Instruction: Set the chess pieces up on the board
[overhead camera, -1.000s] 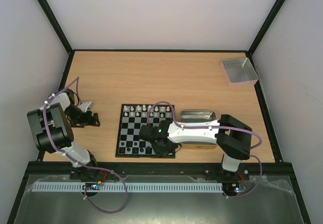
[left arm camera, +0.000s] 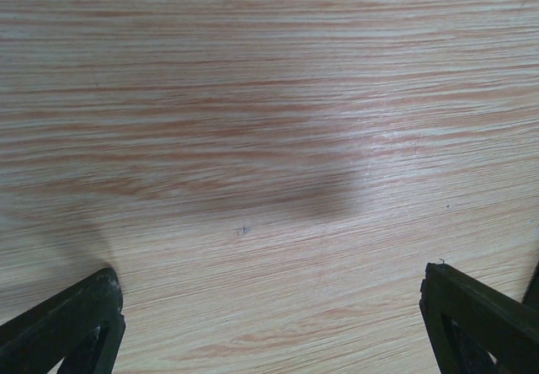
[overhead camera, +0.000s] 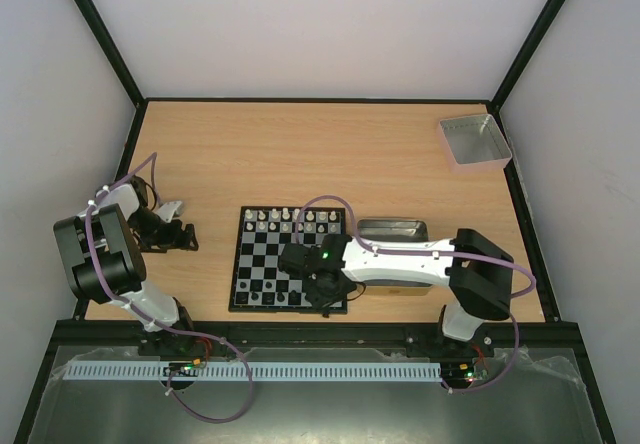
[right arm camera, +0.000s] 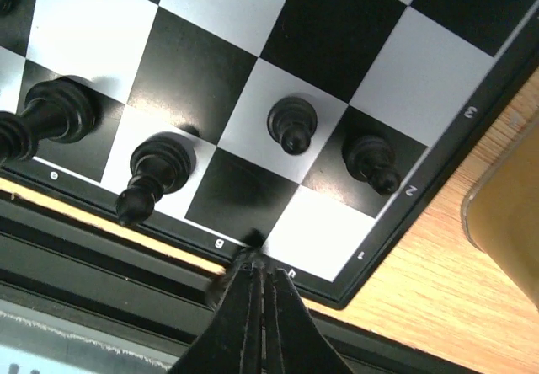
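The chessboard [overhead camera: 265, 261] lies at the front middle of the table, with white pieces [overhead camera: 286, 214] along its far side and black pieces [overhead camera: 255, 296] on the near side. In the right wrist view, my right gripper is shut at the board's near edge. A blurred dark piece [right arm camera: 223, 285] shows just left of its fingertips, partly hidden; nothing clearly shows between them. Two black pawns [right arm camera: 294, 125] [right arm camera: 371, 163] stand on neighbouring squares, with taller black pieces [right arm camera: 160, 172] to the left. My left gripper is open over bare wood.
A metal-coloured bin [overhead camera: 393, 230] stands right of the board, partly under the right arm. Another open box [overhead camera: 475, 142] sits at the far right corner. A dark frame rail [right arm camera: 76, 264] runs close along the board's near side. The table's far half is clear except for the box in the right corner.
The right arm has shifted slightly to the right, and its gripper tip now shows at the board's near edge. The left arm and the visible pieces have not moved.
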